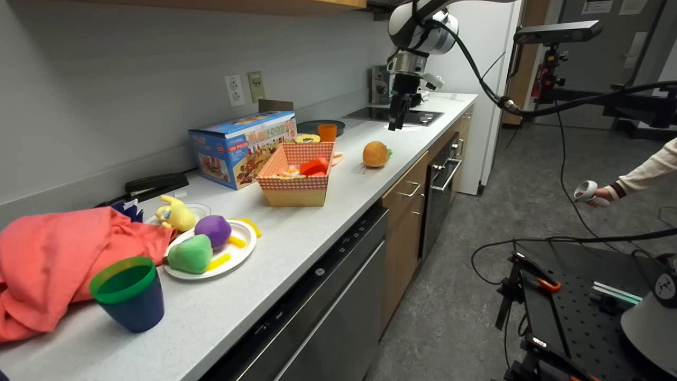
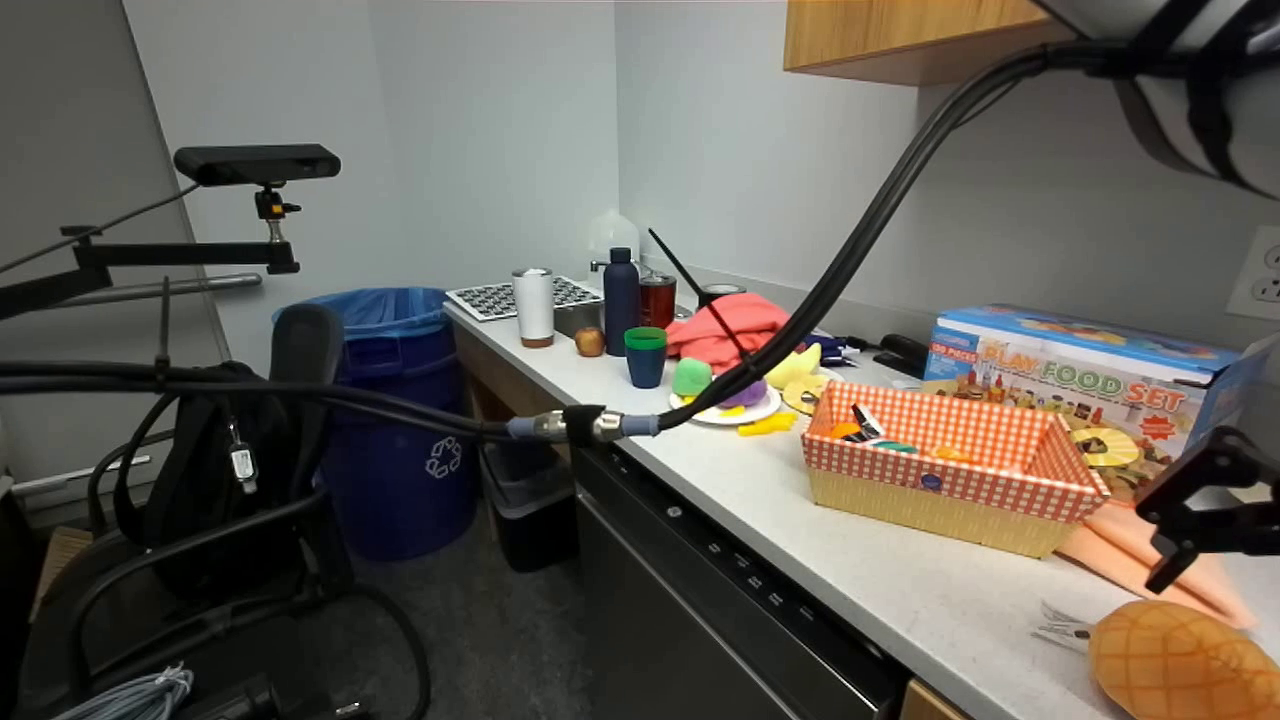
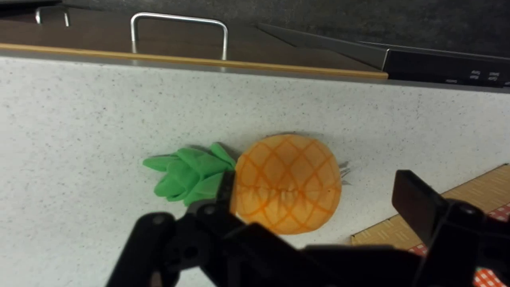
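Note:
An orange toy pineapple (image 3: 287,184) with green leaves (image 3: 193,173) lies on its side on the pale countertop, near the front edge. My gripper is open above the counter, its fingers wide apart and nothing held between them. From the wrist, the pineapple appears beyond the gap, closer to the left finger. Exterior view 1 has the gripper (image 1: 396,126) hanging higher than the pineapple (image 1: 375,154) and a little behind it. Only part of the gripper (image 2: 1166,516) shows at the right edge of exterior view 2, above the pineapple (image 2: 1182,666).
A red-checked basket (image 1: 296,184) holding toy food stands close by, with the play food box (image 1: 244,146) behind it. Farther along are a plate (image 1: 244,251) of toy food, a dark cup (image 1: 130,298) and a red cloth (image 1: 70,260). Bare counter surrounds the pineapple.

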